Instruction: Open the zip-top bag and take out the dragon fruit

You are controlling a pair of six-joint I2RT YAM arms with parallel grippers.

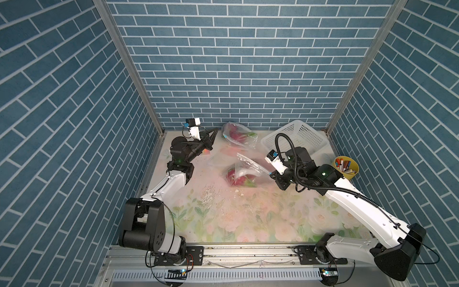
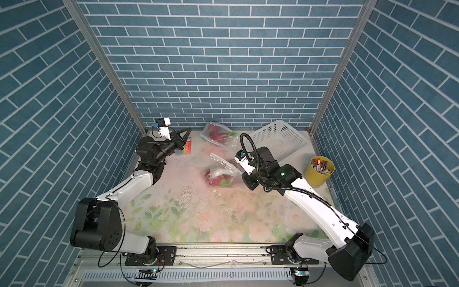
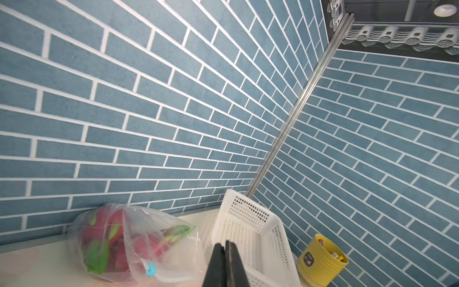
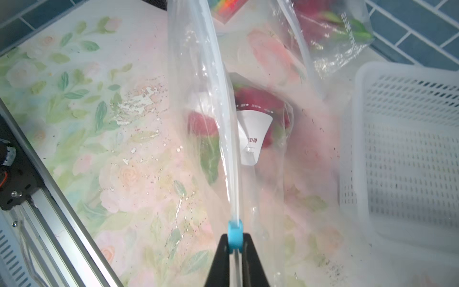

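Note:
The nearer clear zip bag (image 1: 246, 162) hangs slanting from my right gripper, which is shut on its blue slider (image 4: 235, 232). Red dragon fruit (image 1: 234, 178) with green tips is inside, low at the table, beside a white paper tag (image 4: 255, 134). From the slider the bag's top strip runs up and left to a free end. My left gripper (image 1: 216, 130) is off to the back left, apart from this bag; its fingers look together with nothing between them in the left wrist view. How far the zip is parted cannot be told.
A second zip bag with dragon fruit (image 3: 107, 234) lies at the back wall. Right of it is an empty white basket (image 1: 296, 134), then a yellow bucket of pens (image 2: 319, 172). A colourful box (image 2: 184, 146) lies near the left arm. The front table (image 1: 239, 220) is clear.

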